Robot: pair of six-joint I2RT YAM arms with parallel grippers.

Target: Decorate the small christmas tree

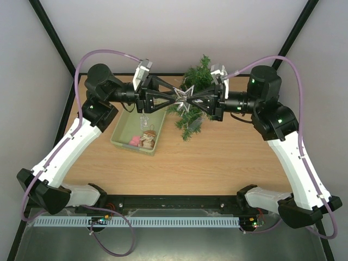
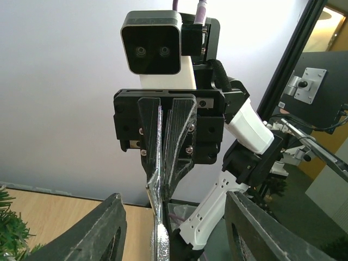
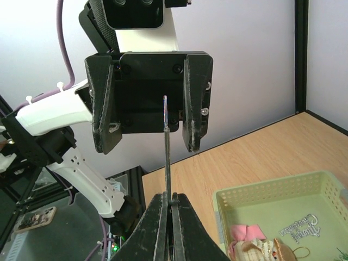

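A silver star ornament [image 1: 184,97] is between the two grippers above the green tree [image 1: 197,76], seen edge-on in both wrist views. My right gripper is shut on it. My left gripper is part open, its fingers on either side of the star's near point [image 2: 160,239]; whether they touch it is not clear.
A green bin [image 3: 272,187] left of the tree holds a pink item [image 3: 247,232], a small figure [image 1: 147,140] and a silver lettered ornament [image 3: 300,228]. The front of the wooden table [image 1: 179,168] is clear.
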